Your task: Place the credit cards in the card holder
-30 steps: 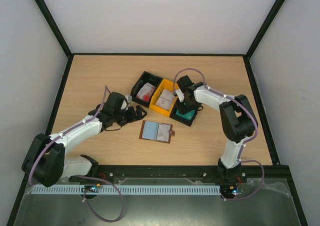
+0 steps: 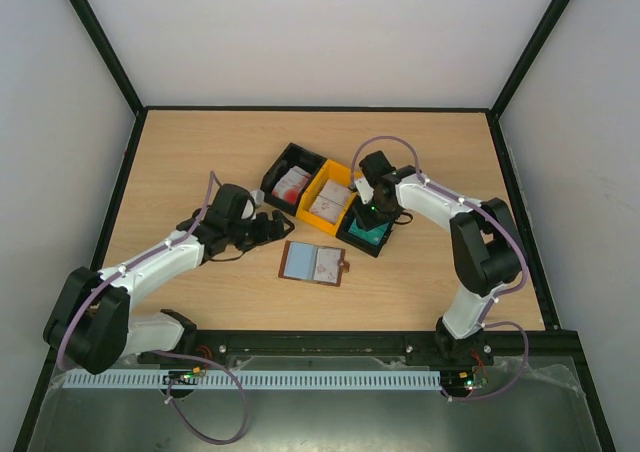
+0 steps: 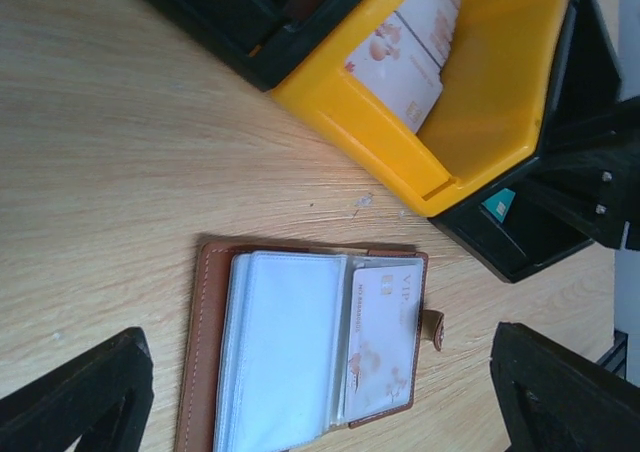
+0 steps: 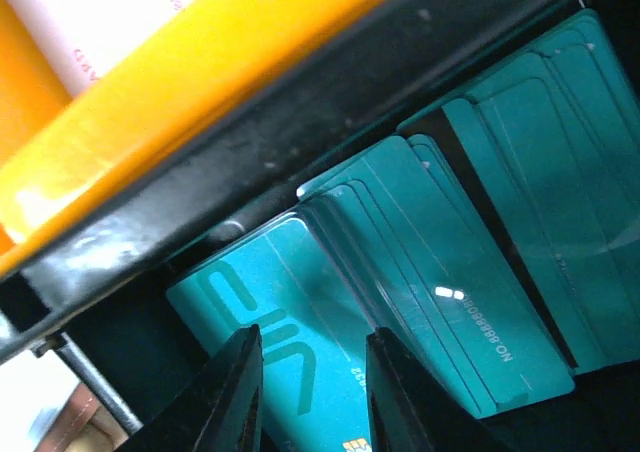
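Note:
The brown card holder (image 3: 201, 347) lies opened flat on the table, with a white VIP card (image 3: 383, 334) in its right side. Teal cards (image 4: 440, 262) overlap in the right black box (image 2: 354, 240). Right above them is my right gripper, its fingers parted over the card with a large pale pattern; no card is clearly gripped. My left gripper stands open above the holder, nothing between its fingers. In the top view the right gripper covers part of the teal cards.
A yellow box (image 2: 311, 217) with white cards touches the right black box. Beyond it stands another black box (image 2: 268, 185) with red-and-white cards (image 2: 292, 183). Bare table surrounds the holder at left and front.
My right arm has shifted slightly to the right over the right black box, which has also moved a little. The left arm and the holder look unmoved.

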